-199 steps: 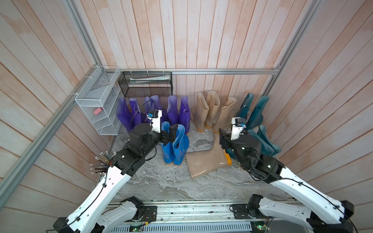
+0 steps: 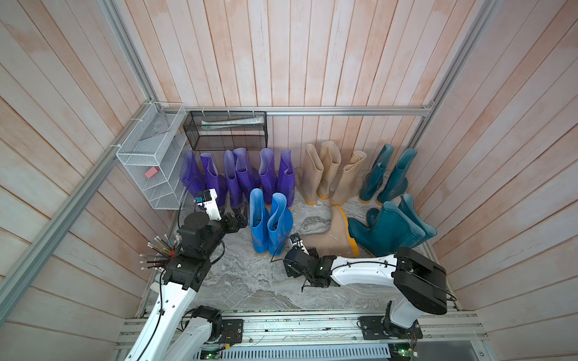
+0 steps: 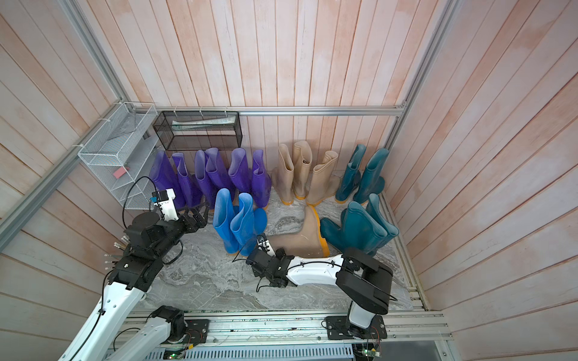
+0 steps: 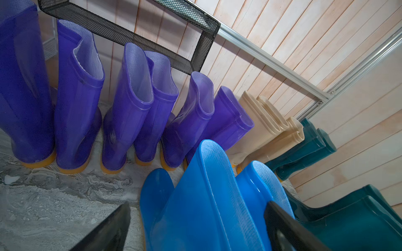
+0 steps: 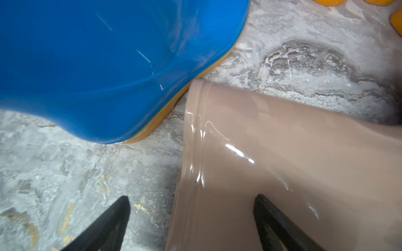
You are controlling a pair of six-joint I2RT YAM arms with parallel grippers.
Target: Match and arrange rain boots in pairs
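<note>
A beige boot (image 2: 328, 239) lies on its side on the grey floor, its opening toward the left. Over that opening my right gripper is open, one finger (image 5: 274, 226) in front of the shaft and the other (image 5: 111, 226) beyond its rim. Two blue boots (image 2: 259, 219) (image 2: 279, 222) stand upright side by side just left of it. My left gripper hangs open with nothing held, left of the blue boots. Purple boots (image 2: 268, 171) stand in a back row, with three upright beige boots (image 2: 311, 172) to their right. Teal boots (image 2: 385, 231) are at the right.
A black wire basket (image 2: 225, 144) hangs on the back wall rail above the purple boots. White mesh shelves (image 2: 141, 159) stand at the left, and a bundle of rods (image 2: 159, 252) below them. Front-middle floor is clear.
My right arm has swung left and down from near the teal boots to the lying boot's opening. The left arm has drawn back left, away from the blue boots. The boots look unmoved.
</note>
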